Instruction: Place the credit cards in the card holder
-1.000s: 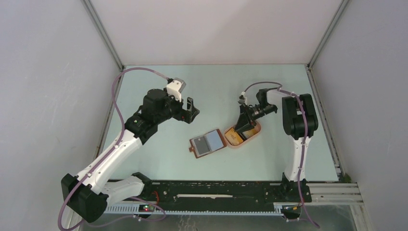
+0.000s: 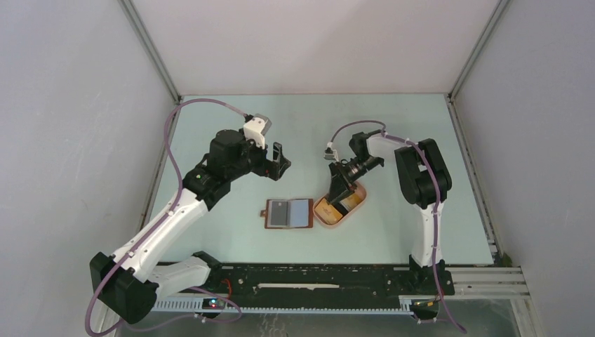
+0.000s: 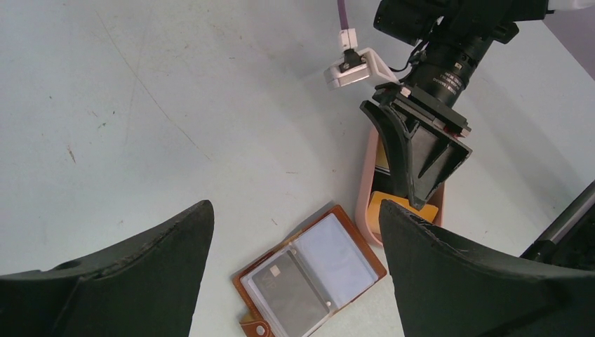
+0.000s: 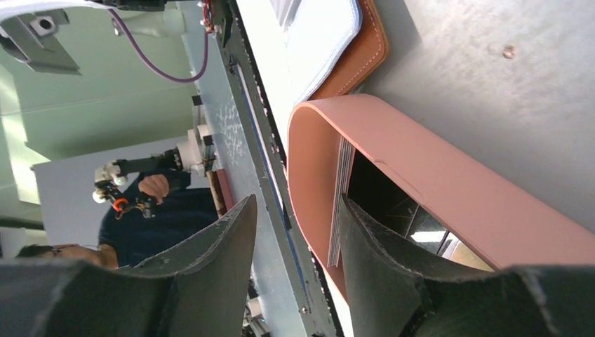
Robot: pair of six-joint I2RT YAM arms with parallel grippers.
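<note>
The open brown card holder (image 2: 289, 213), with a grey pocket and a pale blue one, lies flat at the table's front. Its right edge is against or very close to the pink box (image 4: 449, 168), which contains orange cards (image 3: 403, 205) and dark ones. My right gripper (image 2: 340, 193) is low over the box, its fingers (image 4: 235, 242) part open. The box's near rim runs between them in the right wrist view, and a thin striped stack edge (image 4: 342, 175) shows by the inner finger; contact is unclear. My left gripper (image 2: 283, 159) hangs open and empty, up and left of the holder.
Bare tabletop (image 2: 403, 225) lies right of the box, and the back and left of the table are clear too. A dark rail (image 2: 309, 284) borders the front edge.
The box and right gripper have shifted left and slightly toward the front. Beside them the holder has slid left and turned straighter. The left arm stays put.
</note>
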